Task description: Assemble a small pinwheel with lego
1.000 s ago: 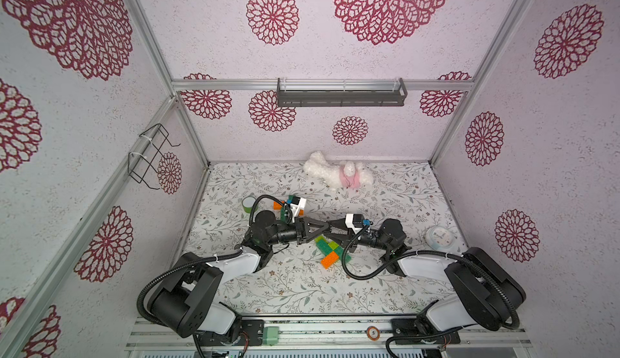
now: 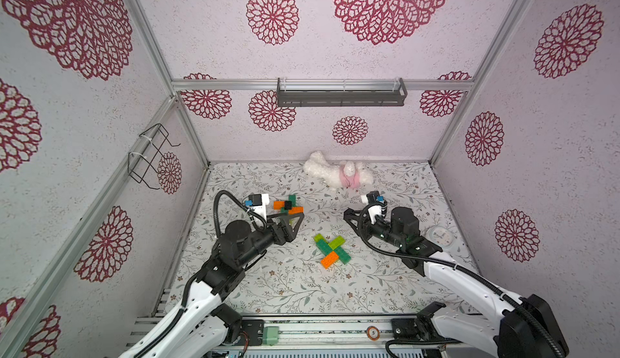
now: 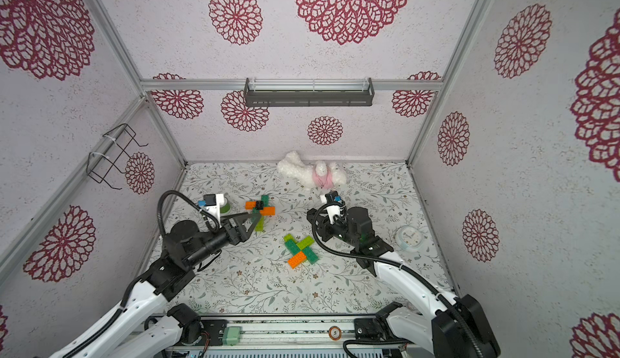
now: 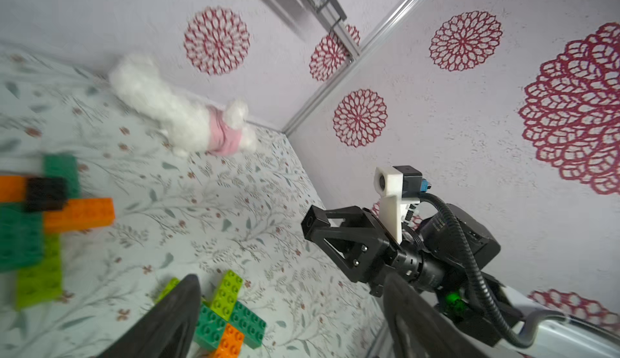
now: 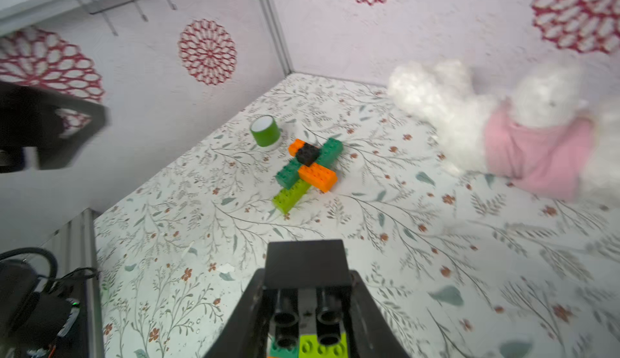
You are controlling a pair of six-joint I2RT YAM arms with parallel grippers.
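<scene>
A black brick [image 5: 306, 264] sits between the fingertips of my right gripper [image 2: 349, 215], which is shut on it above the table, right of centre. Facing it from the left, my left gripper [image 3: 250, 225] stands open; its blurred fingers [image 4: 171, 316] are wide apart and empty. Low in the middle of the table lies a pinwheel-shaped set of light green, dark green and orange bricks [image 2: 330, 258], with no black brick visible on it. Farther back and left, another such set [image 5: 317, 176] carries a black centre brick [image 5: 307, 154]; my left gripper partly covers it in the top views.
A white plush toy with a pink band [image 2: 349, 177] lies at the back. A green roll [image 5: 264, 130] stands at the back left, and a round white object [image 3: 408, 238] at the right. The table's front part is clear.
The two grippers, whose tips met above the table, have parted: left back leftward, right to the right and somewhat backward. Both arms are now raised. The bricks on the table have not moved.
</scene>
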